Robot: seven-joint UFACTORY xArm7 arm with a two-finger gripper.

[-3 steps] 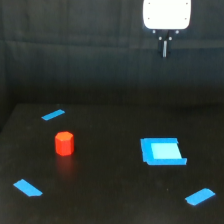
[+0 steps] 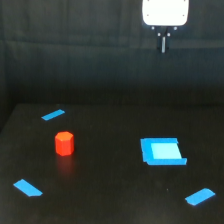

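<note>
A red block [image 2: 64, 143] with an angular outline stands upright on the black table at the left. To the right lies a pale square [image 2: 165, 151] bordered with blue tape [image 2: 147, 153], with nothing resting on it. High at the top edge, right of centre, hangs my gripper [image 2: 163, 45] below a white mount [image 2: 165, 11]. It is well away from both the block and the square. The dark fingers blend into the black backdrop, so their opening cannot be made out.
Blue tape strips mark the table at the back left [image 2: 53, 115], front left [image 2: 27, 188] and front right [image 2: 200, 197]. Between the block and the taped square the table is clear. A dark curtain [image 2: 80, 60] hangs behind.
My gripper and its white mount have shifted slightly left and up in the view. The red block and the taped square have stayed put.
</note>
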